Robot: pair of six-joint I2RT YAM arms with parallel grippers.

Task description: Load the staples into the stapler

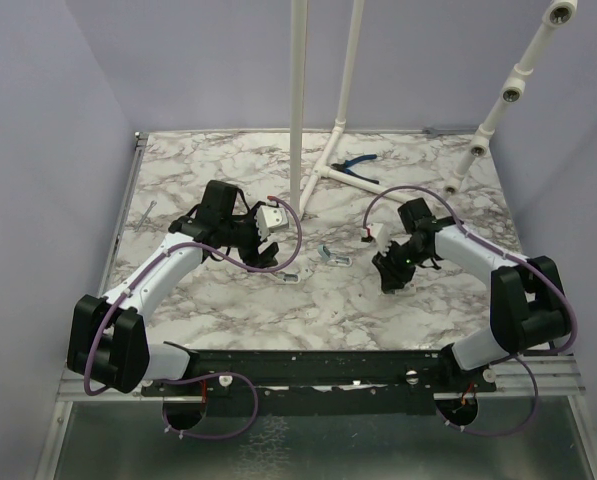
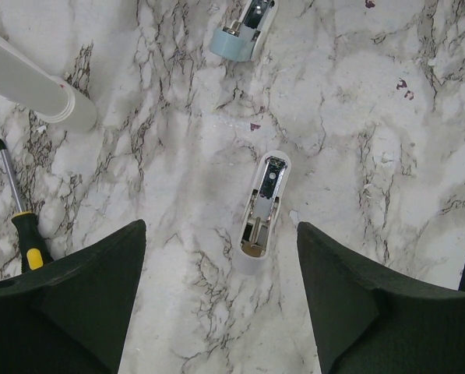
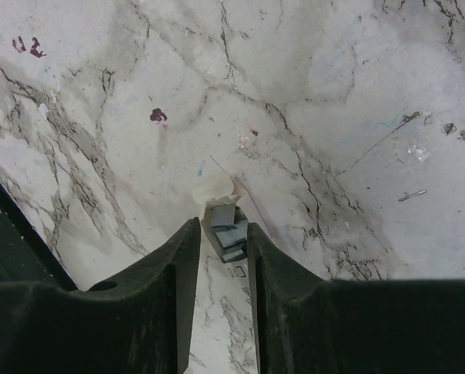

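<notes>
Two small pale staplers lie on the marble table. One stapler (image 2: pixel 265 199), its metal channel facing up, is ahead of my left gripper, which stands open and empty above the table. The other stapler (image 2: pixel 236 43) has a light blue end; from above, this second stapler (image 1: pixel 334 257) shows a raised part. Grey blocks of staples (image 3: pixel 230 232) rest with pale torn wrapping (image 3: pixel 214 187) on the table. My right gripper is part open, its fingertips on either side of the staples; whether they touch cannot be made out.
A yellow-and-black screwdriver (image 2: pixel 29 238) lies left of the staplers. White pipes (image 1: pixel 323 165) stand behind them, with blue pliers (image 1: pixel 356 166) alongside. Loose staples (image 3: pixel 412 195) are scattered near the right gripper. The table between the arms is mostly clear.
</notes>
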